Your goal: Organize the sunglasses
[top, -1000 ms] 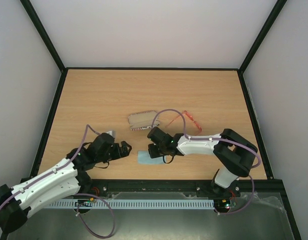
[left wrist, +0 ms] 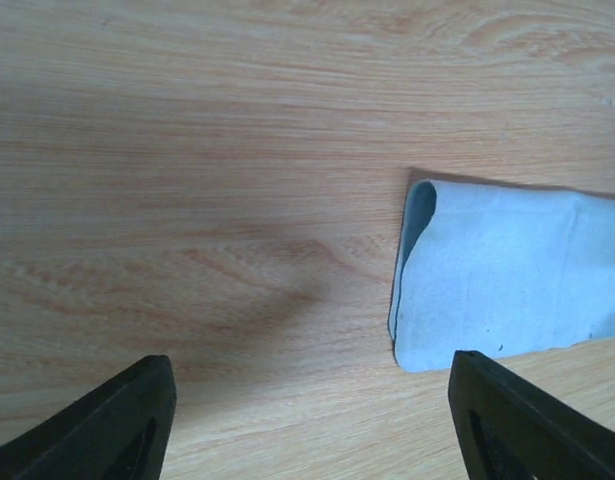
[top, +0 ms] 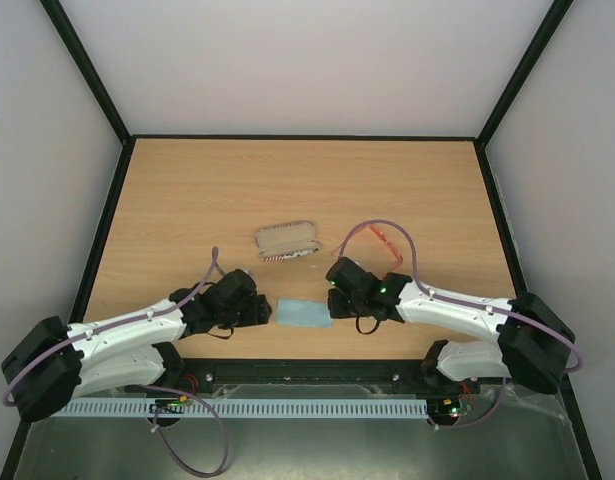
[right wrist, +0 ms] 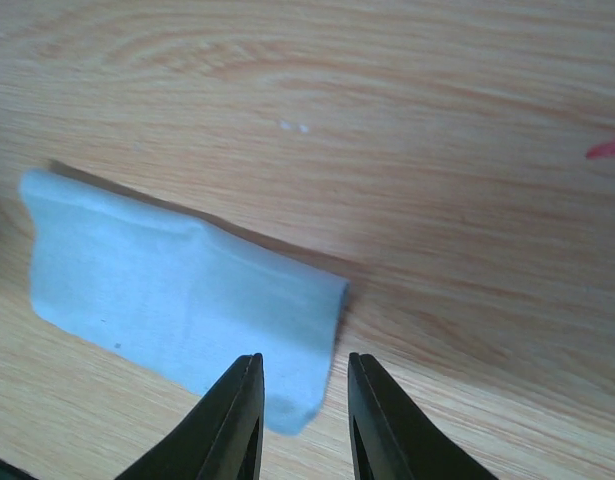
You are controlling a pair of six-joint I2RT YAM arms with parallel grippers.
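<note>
A folded light-blue cloth [top: 303, 313] lies near the front of the table, between my grippers. My left gripper [top: 266, 310] hovers left of it; in the left wrist view the cloth [left wrist: 497, 270] is right of the part-open fingers, which hold nothing. My right gripper [top: 333, 303] is at the cloth's right end, its fingertips slightly apart and empty. Behind lie a beige glasses case [top: 287, 240] and red glasses [top: 382, 240], partly hidden by the right arm's cable. A red tip [right wrist: 607, 148] shows in the right wrist view.
The back and sides of the wooden table [top: 305, 175] are otherwise clear. Black frame bars and walls border it, with a metal rail along the front.
My right gripper has moved right, from over the cloth to its right end. My left arm has shifted a little to the right.
</note>
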